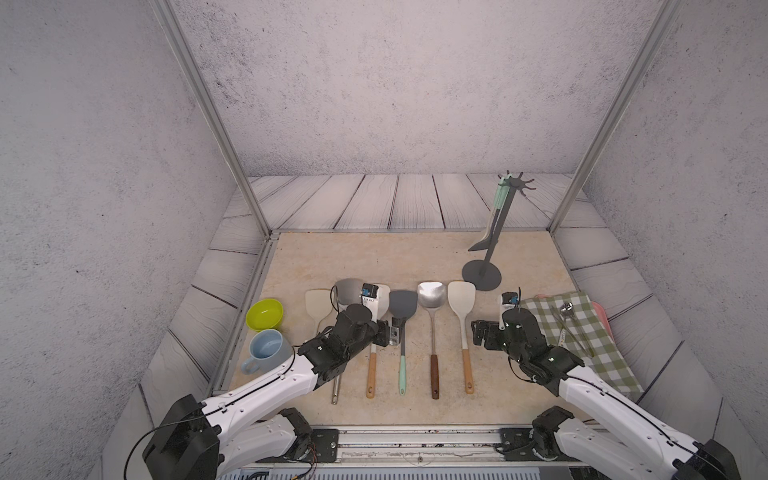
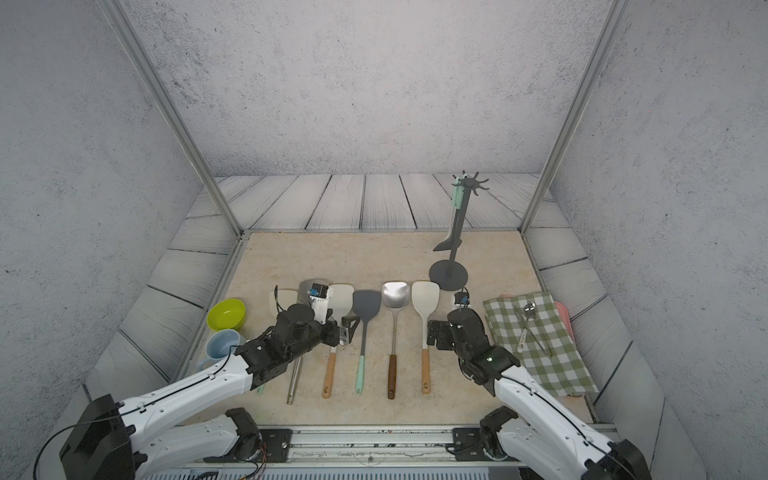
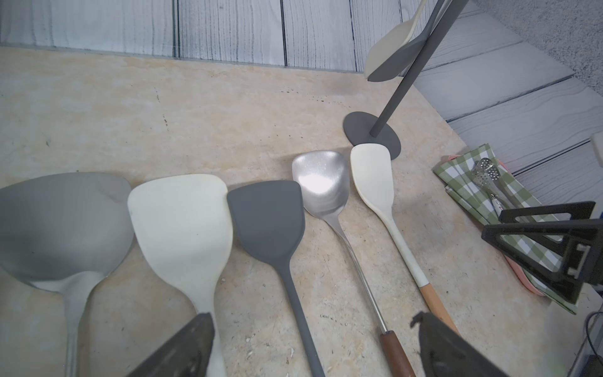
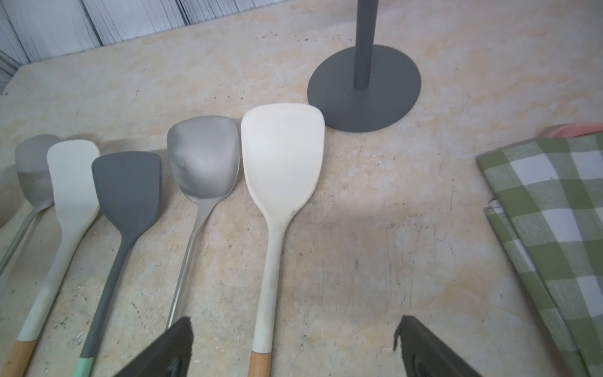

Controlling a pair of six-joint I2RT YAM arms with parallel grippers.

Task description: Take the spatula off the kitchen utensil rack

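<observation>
The grey utensil rack (image 1: 495,228) stands upright at the back right on its round base (image 4: 339,94). On its left side hang a cream spatula (image 3: 384,51) and a dark grey one (image 3: 400,61), heads down, with mint handles (image 1: 501,197) near the hooks. My left gripper is open over the row of utensils, nothing between its fingers. Also open and empty, my right gripper hovers over the table near a cream spatula (image 4: 282,150) with a wooden handle. Both grippers are in front of the rack and well apart from it.
Several spatulas lie side by side across the table, including a steel one (image 1: 432,296) and a grey one (image 1: 403,302). A green bowl (image 1: 265,314) and blue mug (image 1: 269,349) sit at left. A checked cloth (image 1: 608,352) lies at right. The back left table is clear.
</observation>
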